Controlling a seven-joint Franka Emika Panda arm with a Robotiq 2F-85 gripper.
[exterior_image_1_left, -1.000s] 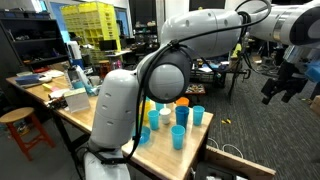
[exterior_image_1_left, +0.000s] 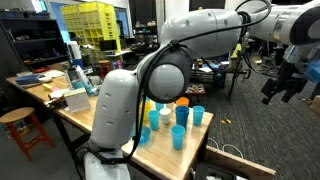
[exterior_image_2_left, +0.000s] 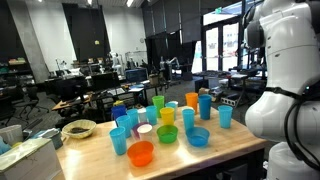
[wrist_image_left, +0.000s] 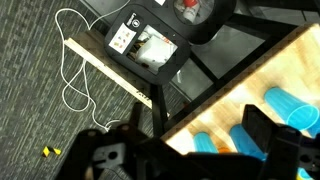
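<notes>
My gripper (exterior_image_1_left: 279, 93) hangs out over the grey floor, to the right of the table (exterior_image_1_left: 160, 156) and apart from it. Its fingers stand wide open in the wrist view, with nothing held between the dark fingers. On the table are an orange bowl (exterior_image_2_left: 140, 154), a green bowl (exterior_image_2_left: 167, 134) and a blue bowl (exterior_image_2_left: 198, 138). Several cups stand around them, among them a yellow cup (exterior_image_2_left: 167, 116), a green cup (exterior_image_2_left: 158, 103), a dark blue cup (exterior_image_2_left: 204, 106), and a light blue cup (exterior_image_2_left: 225, 117) near the right edge.
A woven basket (exterior_image_2_left: 78, 129) rests at the table's far left. Below the gripper, the wrist view shows a black case (wrist_image_left: 150, 45), a wooden strip (wrist_image_left: 105, 70) and a loose white cable on the floor. An orange stool (exterior_image_1_left: 30, 130) stands left of the table.
</notes>
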